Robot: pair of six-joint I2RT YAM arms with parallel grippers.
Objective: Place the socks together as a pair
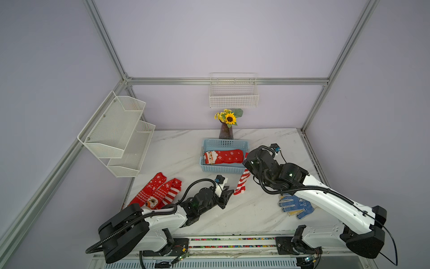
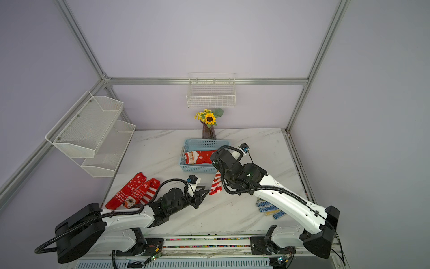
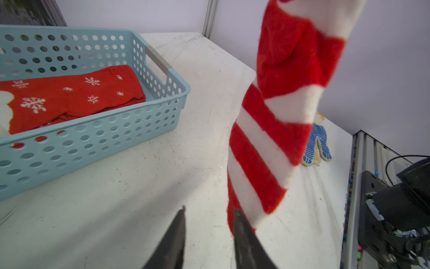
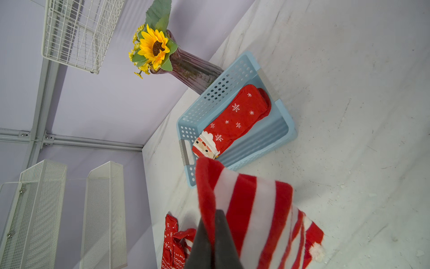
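Observation:
A red-and-white striped sock (image 3: 273,134) hangs from my right gripper, whose fingers are shut on the top of it. In the top left view, most of this sock is behind the right arm, with its striped lower part (image 1: 242,183) showing below. My left gripper is part open, low and close to the sock's lower end, and nothing is seen held in it. A red sock (image 1: 226,156) with a Santa face and snowflakes lies in the blue basket (image 1: 224,170). Further red socks (image 1: 156,192) lie together at the table's left.
Blue-and-white work gloves (image 1: 296,205) lie at the right, partly under the right arm. A vase of sunflowers (image 1: 226,130) stands behind the basket. White mesh racks (image 1: 116,134) hang at the left. The front middle of the table is clear.

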